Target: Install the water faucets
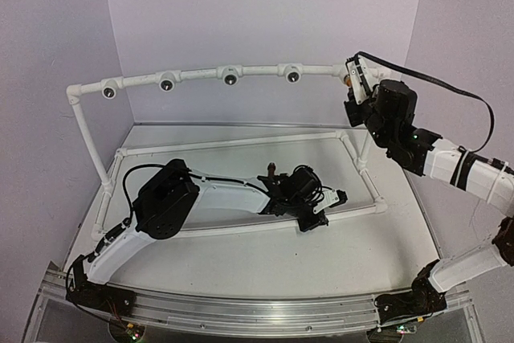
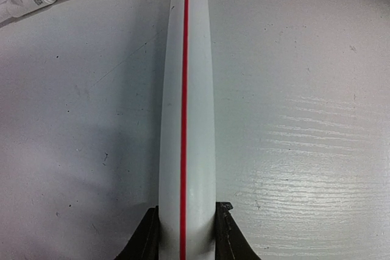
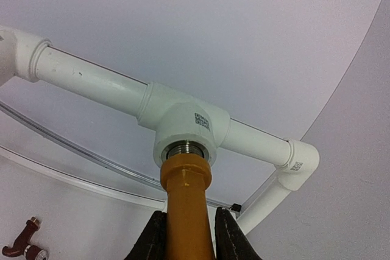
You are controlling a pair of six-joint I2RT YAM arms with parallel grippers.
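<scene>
In the right wrist view, an orange faucet (image 3: 187,211) points up at the rightmost white tee (image 3: 189,120) of the upper pipe. Its silver thread (image 3: 184,148) sits at the tee's mouth, part of it showing; how deep it goes I cannot tell. My right gripper is shut on the faucet body, one finger on each side. Down at the frame's front lower rail, my left gripper is shut around the white pipe (image 2: 198,101) with the red stripe. A dark red faucet (image 3: 27,240) lies on the tabletop behind the left arm.
Several other tees along the upper pipe face forward with dark, empty-looking mouths. The left arm (image 1: 233,197) lies across the lower frame. White tabletop (image 1: 241,267) in front is clear.
</scene>
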